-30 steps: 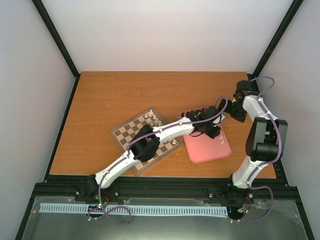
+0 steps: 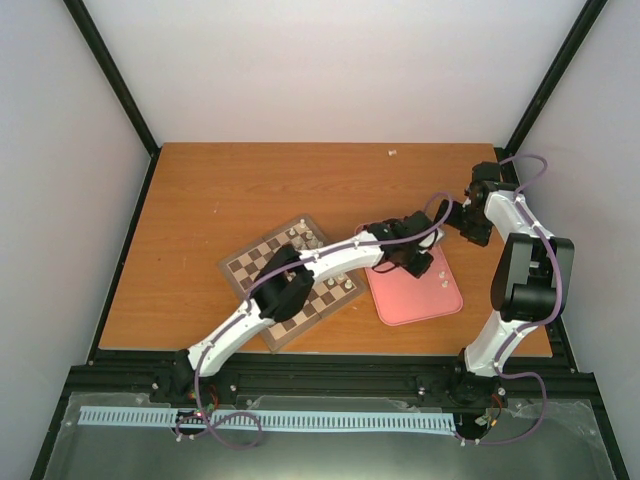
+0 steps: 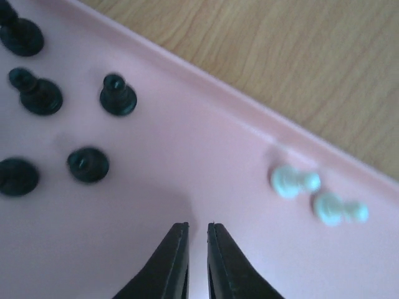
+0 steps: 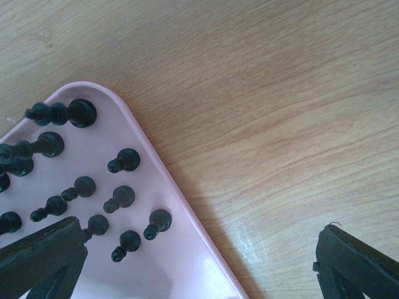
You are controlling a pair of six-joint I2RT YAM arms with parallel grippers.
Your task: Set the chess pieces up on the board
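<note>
The left gripper is over the pink tray (image 2: 405, 310), its fingertips nearly together with nothing between them. Two white pawns (image 3: 287, 181) lie close to the tray wall, right of the fingers. Several black pieces (image 3: 118, 94) stand to the left. At the far edge of the table a small whitish thing (image 2: 392, 152) lies alone, too small to identify surely. The chessboard (image 2: 242, 268), with some white pieces on it, is partly covered by the left arm. My right gripper stands wide open above the tray's black-piece corner, empty.
Black pieces (image 4: 81, 113) crowd the tray's far end. The left arm (image 2: 340, 260) stretches across board and tray. Bare table (image 2: 220, 190) lies at the far left, and wood is clear beside the tray under the right gripper.
My left fingers have drawn back. A small whitish thing now shows at the table's far edge. The right arm is still.
</note>
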